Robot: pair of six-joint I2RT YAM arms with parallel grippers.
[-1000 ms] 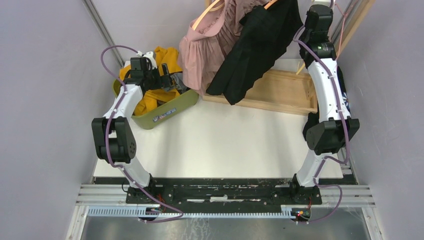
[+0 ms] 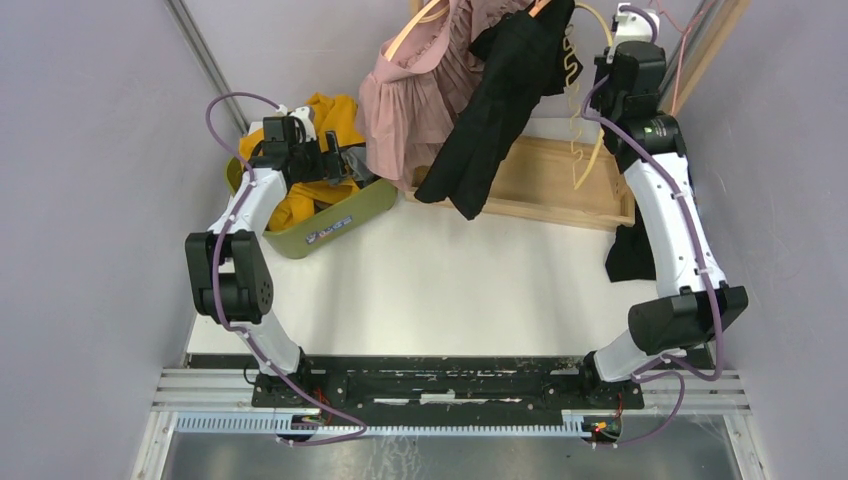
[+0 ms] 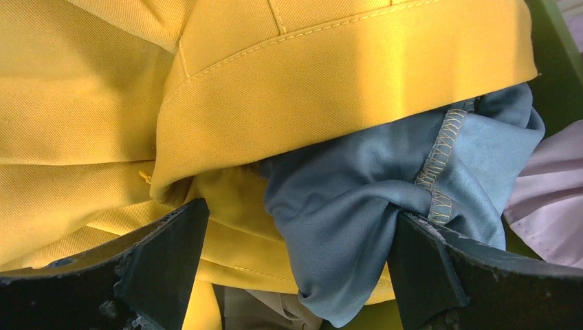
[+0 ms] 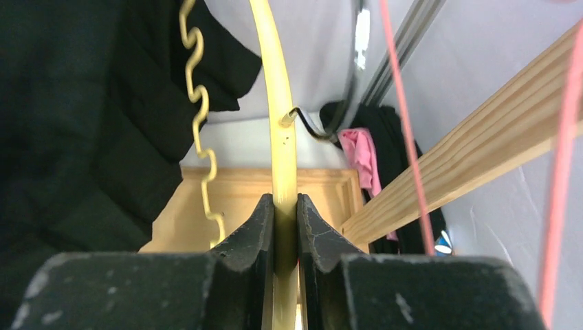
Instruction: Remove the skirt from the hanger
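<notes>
A bare yellow hanger (image 4: 283,165) runs upright between the fingers of my right gripper, which is shut on it. No garment shows on the visible part of this hanger (image 2: 594,160). In the top view, a pink skirt-like garment (image 2: 400,110) and a black garment (image 2: 500,110) hang from light wooden hangers to its left. My left gripper is open, low over mustard-yellow cloth (image 3: 330,89) in the green bin. A blue-grey cloth (image 3: 344,234) lies below its spread fingers, and the right finger touches or overlaps it.
The green bin (image 2: 345,222) stands at the left. A wooden frame (image 2: 560,205) lies on the table at the back, with its post (image 4: 467,151) and a pink wire hanger (image 4: 409,137) close to my right gripper. The table's middle (image 2: 450,280) is clear.
The right arm's elbow has swung outward and toward the front. The yellow hanger has turned and now shows its long side. The black garment's outline has narrowed. My left arm is nearly still.
</notes>
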